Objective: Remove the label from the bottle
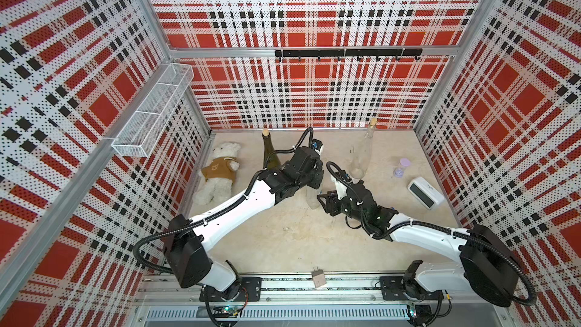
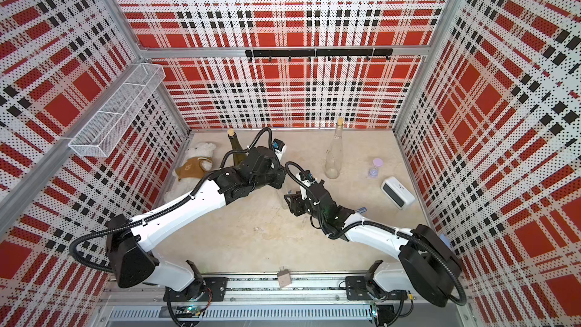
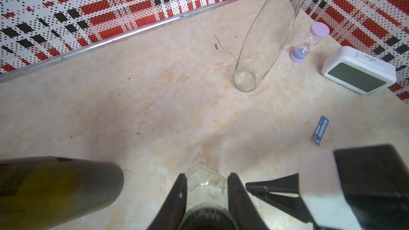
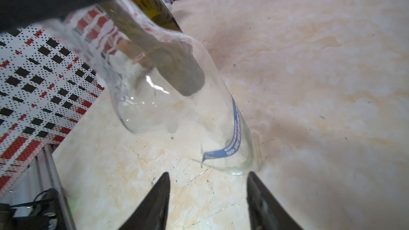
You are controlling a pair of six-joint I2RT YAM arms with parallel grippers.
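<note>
A clear plastic bottle [image 4: 166,98], tilted, hangs from my left gripper, which is shut on its upper end. Around its lower part, in the right wrist view, is a narrow blue label [image 4: 225,149] with white lettering, one end lifting slightly at its lower edge. My right gripper stands open just beside and below that end of the bottle, with nothing clearly between its fingertips. In both top views the bottle is largely hidden behind the two wrists.
Behind stand a dark green bottle [image 1: 267,151], a tall clear bottle [image 3: 268,38], an hourglass [image 3: 319,29] and a white clock [image 3: 357,70]. A teddy bear [image 1: 218,172] lies left. A small blue strip [image 3: 320,130] lies on the table. The front middle is clear.
</note>
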